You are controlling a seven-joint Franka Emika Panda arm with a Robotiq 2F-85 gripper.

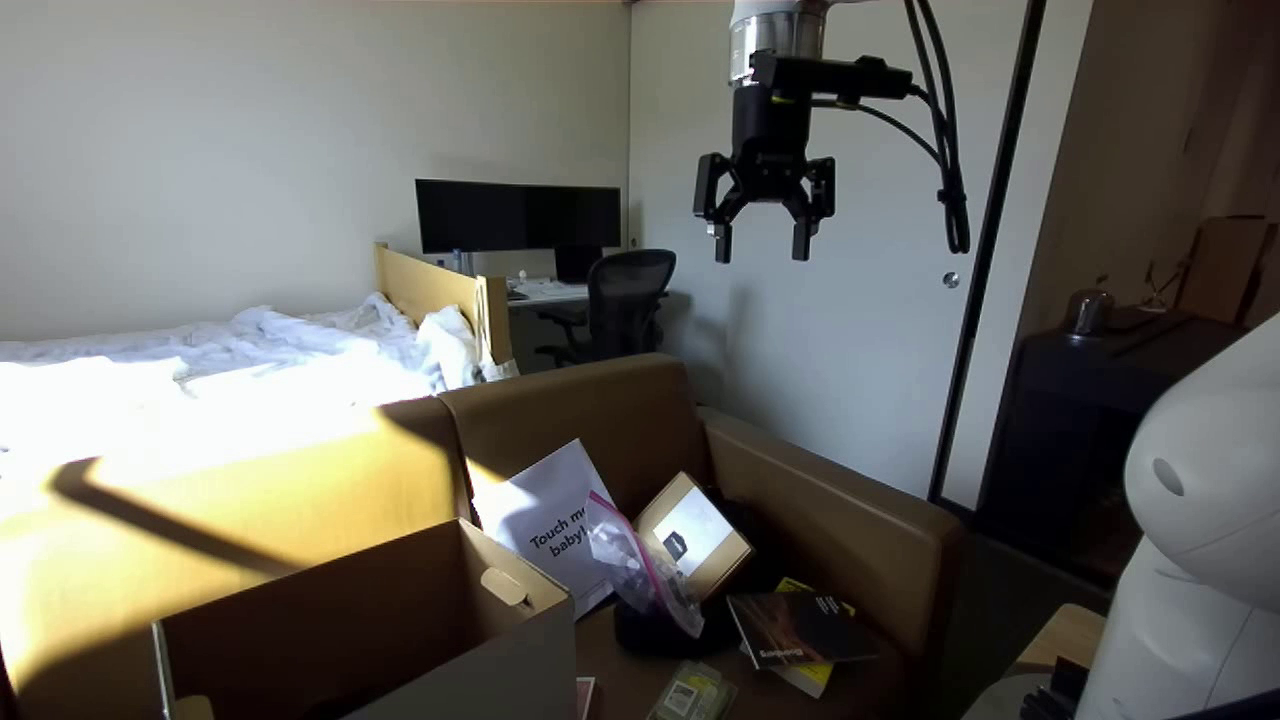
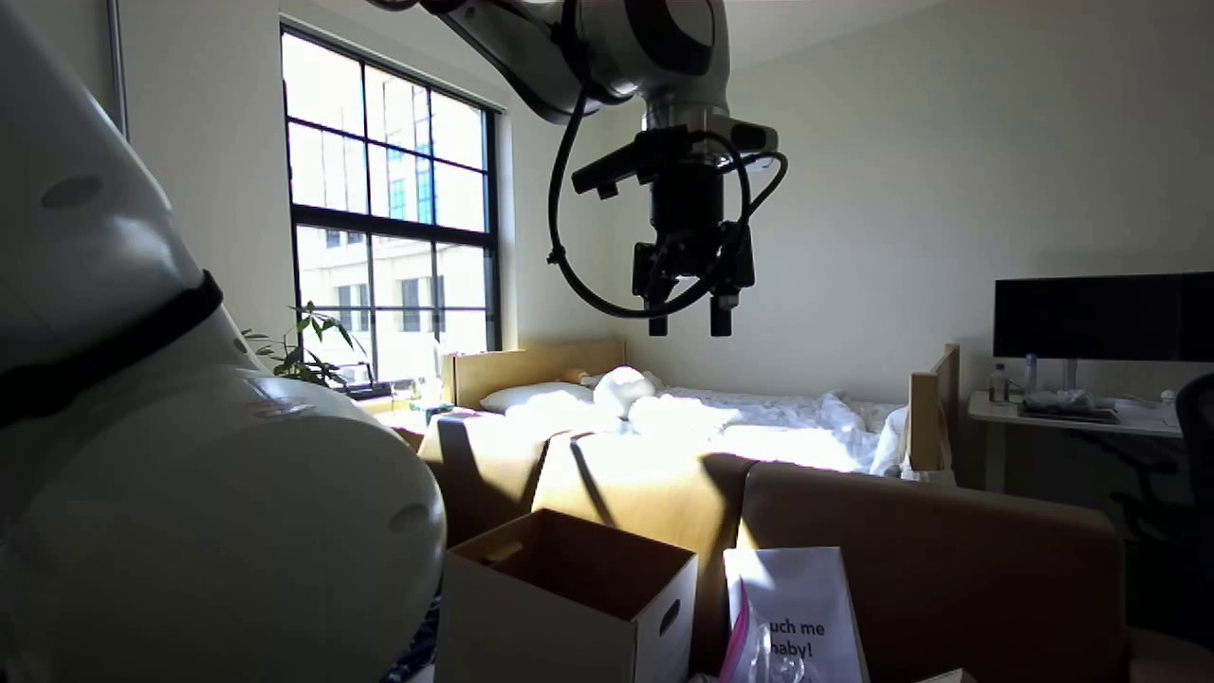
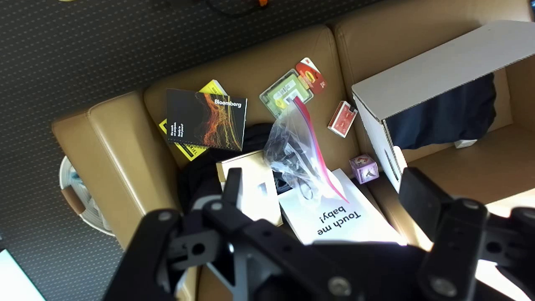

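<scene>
High above the couch hangs my gripper, pointing straight down, its two fingers wide apart with only air between them. Exterior view 2 shows the gripper from the other side, also open and empty. Below, on the couch seat, the wrist view shows a clear zip bag with a pink strip, a white "Touch me baby!" sheet, a small open carton and a black Bloomberg notebook. Nothing touches the gripper.
A large open cardboard box with dark cloth inside stands on the couch. Near it lie a red card pack, a purple cube and a green package. The couch arm rises beside the items. Air around the gripper is clear.
</scene>
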